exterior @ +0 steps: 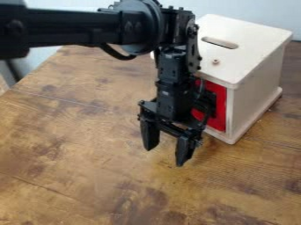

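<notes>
My black gripper [167,141] hangs from the arm just above the wooden table, in front of a pale wooden box [249,88]. Its two fingers point down and stand apart, with nothing visible between them. The box has a slot in its top, a small knob near the top's front edge and a red front panel [219,119], partly hidden behind the gripper and its cables.
The wooden table [83,167] is bare to the left and in front of the gripper. Its far edge runs behind the arm at the upper left, with a pale wall beyond.
</notes>
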